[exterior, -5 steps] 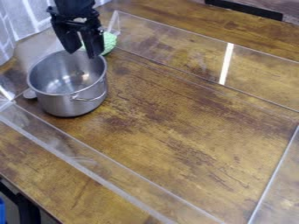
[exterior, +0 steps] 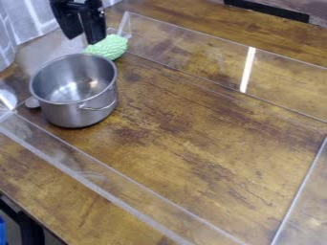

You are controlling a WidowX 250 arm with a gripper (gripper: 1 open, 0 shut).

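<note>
A steel pot (exterior: 75,100) with side handles stands at the left of the wooden table, its inside looking empty from here. My black gripper (exterior: 84,33) is at the top left, above and behind the pot. A light green textured object (exterior: 110,47) lies just behind the pot, to the right of the gripper; whether they touch is unclear. The fingers are too small and dark to show whether they are open or shut.
The wooden table (exterior: 205,144) is clear across the middle and right. Clear strips or panels run along its sides. A pale crumpled covering (exterior: 26,19) is at the far left corner.
My gripper has moved up and back from over the pot, uncovering more of the green object. The pot has not visibly moved.
</note>
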